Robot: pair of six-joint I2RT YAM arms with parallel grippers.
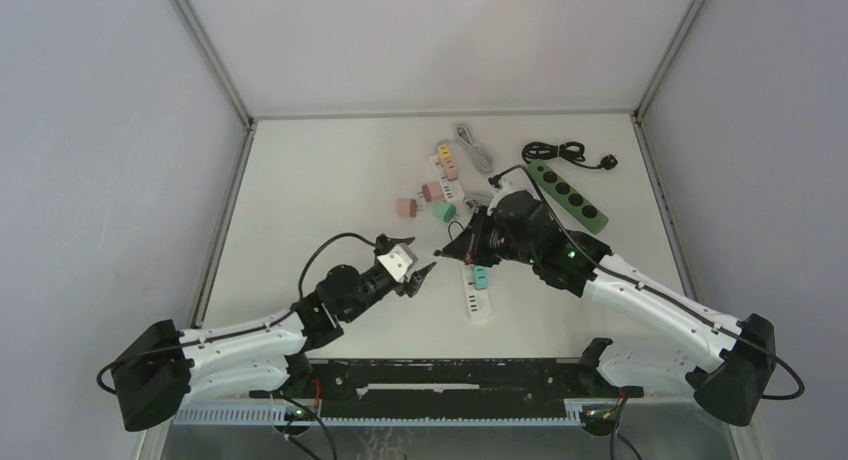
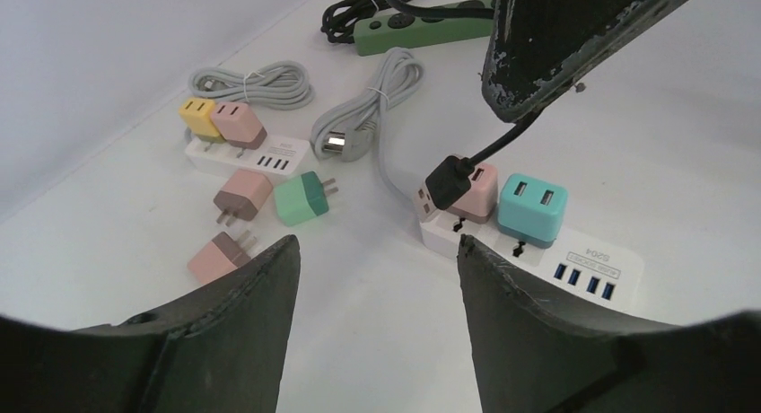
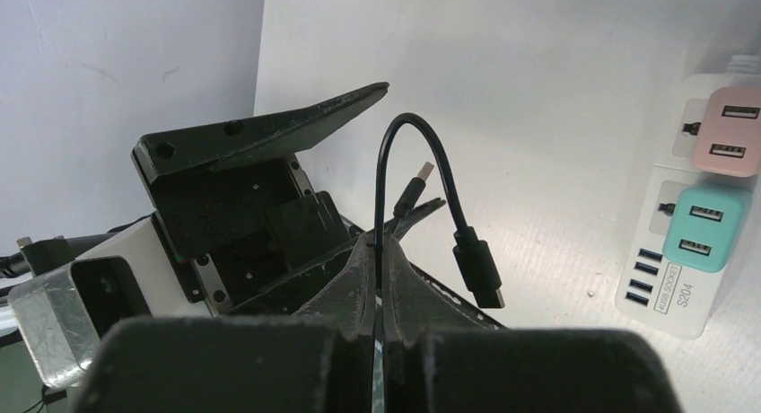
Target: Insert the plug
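Observation:
A short black USB cable (image 3: 479,276) hangs from my right gripper, which is shut on it; one connector points down, the other end (image 3: 412,189) appears beside the left fingers. My left gripper is open with nothing between its fingers, facing the dangling plug (image 2: 444,184) at a short distance. The white power strip (image 3: 664,296) with pink (image 3: 727,131) and teal (image 3: 704,226) chargers lies beneath; its USB ports show in the right wrist view.
A second white strip (image 1: 451,188), loose pink and green plugs (image 1: 445,211), grey coiled cables and a green strip (image 1: 568,197) with a black cable lie toward the back. The left part of the table is clear.

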